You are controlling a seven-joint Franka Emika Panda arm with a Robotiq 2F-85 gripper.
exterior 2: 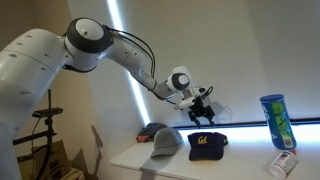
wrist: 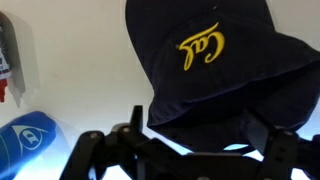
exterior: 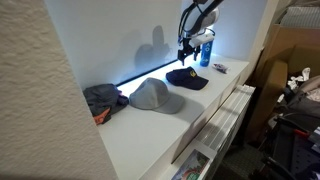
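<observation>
A navy cap (exterior 2: 206, 151) with yellow "Cal" lettering lies on the white ledge. In the wrist view the cap (wrist: 205, 75) fills the upper middle and right, its brim toward the top and its dark opening toward my fingers. Above the cap hangs my gripper (exterior 2: 203, 117), pointing down, apart from it in the second exterior view. The fingers stand open, with one finger (wrist: 128, 145) at the left and the other at the right in the wrist view. Nothing is held. The cap (exterior: 186, 79) shows just below the arm in the first exterior view.
A grey cap (exterior: 155, 96) and a dark bundled cap (exterior: 103, 102) sit nearer the ledge's left end. Right of the navy cap stand a blue canister (exterior 2: 278, 121) and a small lying can (exterior 2: 283, 164). The ledge (exterior 2: 232, 162) is bare between cap and canister.
</observation>
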